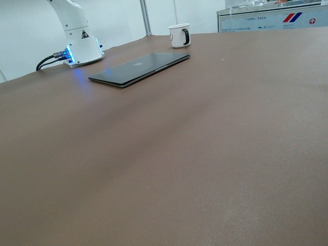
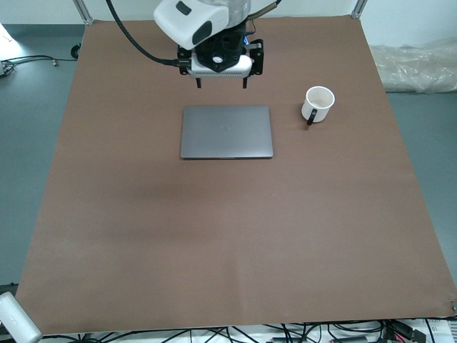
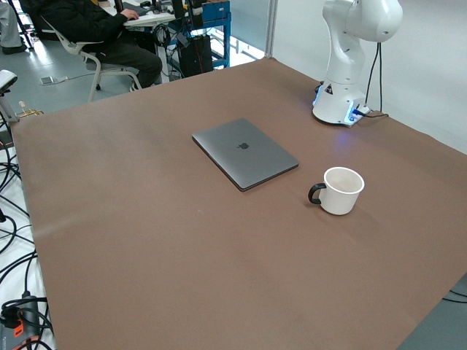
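Observation:
A closed grey laptop [image 2: 226, 132] lies flat on the brown table [image 2: 235, 229], also seen in the top view [image 1: 138, 69] and the right view [image 3: 245, 153]. A white mug with a black handle [image 2: 318, 103] stands upright to its right in the left view; it appears in the top view [image 1: 179, 35] and right view [image 3: 341, 192] too. My gripper [image 2: 223, 82] hangs above the table's far part, behind the laptop, apart from both objects; whether its fingers are open or shut is hard to tell.
The front half of the table is bare. Cables [image 2: 300, 332] run along the near edge. A clear plastic bag [image 2: 414, 68] lies beyond the right edge. In the right view, a seated person [image 3: 102, 36] is beyond the table.

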